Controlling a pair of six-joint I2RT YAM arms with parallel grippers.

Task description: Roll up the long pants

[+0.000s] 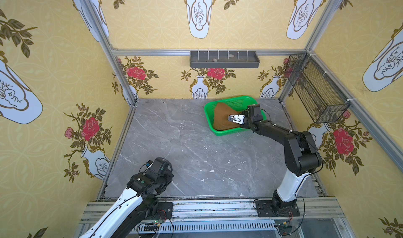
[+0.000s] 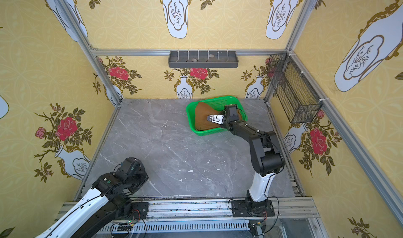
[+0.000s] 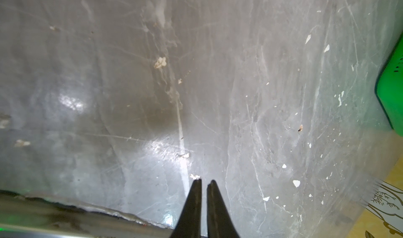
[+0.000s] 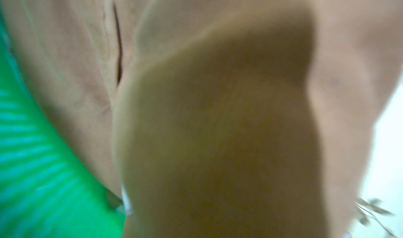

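The brown pants (image 1: 223,114) lie bunched inside a green basket (image 1: 210,122) at the back right of the table. My right gripper (image 1: 242,119) reaches down into the basket, shut on the pants; its fingertips are hidden. In the right wrist view, a raised fold of brown cloth (image 4: 226,145) fills most of the picture, right in front of the camera. At the front left, my left gripper hangs over bare table, shut with nothing between its fingers.
Grey marbled table (image 1: 180,133) lies clear across the middle and left. A grey rack (image 1: 224,63) is mounted on the back wall, and a black wire basket (image 1: 319,89) on the right wall. The table's front edge (image 3: 84,210) runs close below my left gripper.
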